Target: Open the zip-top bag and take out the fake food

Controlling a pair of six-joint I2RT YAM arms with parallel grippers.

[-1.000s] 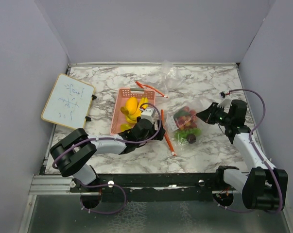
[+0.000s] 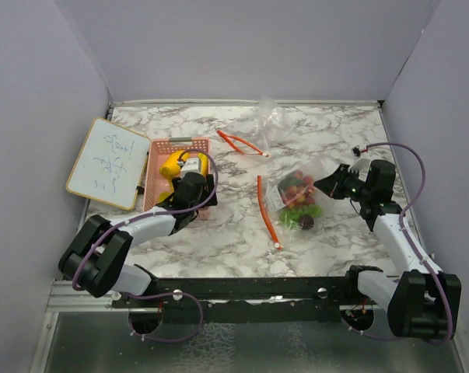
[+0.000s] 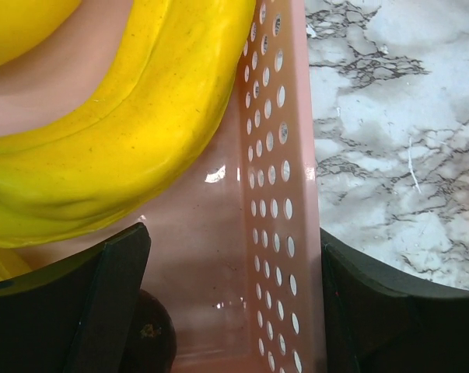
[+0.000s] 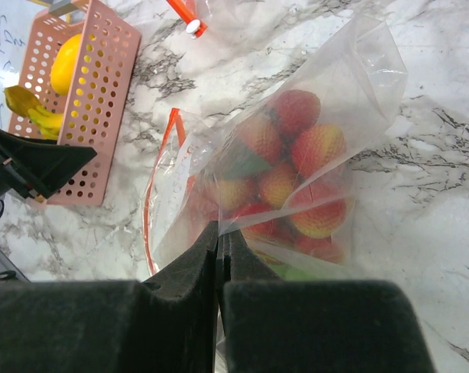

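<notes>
A clear zip top bag holding red and green fake fruit lies at centre right, its orange slider strip along its left side. My right gripper is shut at the bag, plastic film at its fingertips in the right wrist view. My left gripper is over the pink basket on the left, open, one finger either side of the basket's perforated wall. Yellow fake bananas and a dark round item lie inside the basket.
A second clear bag with orange strips lies at the back. A whiteboard stands left of the basket. Bare marble table shows between basket and bag and at the back right.
My left gripper and the pink basket have moved left, away from the bag toward the whiteboard. The right arm and the fruit bag show no visible change.
</notes>
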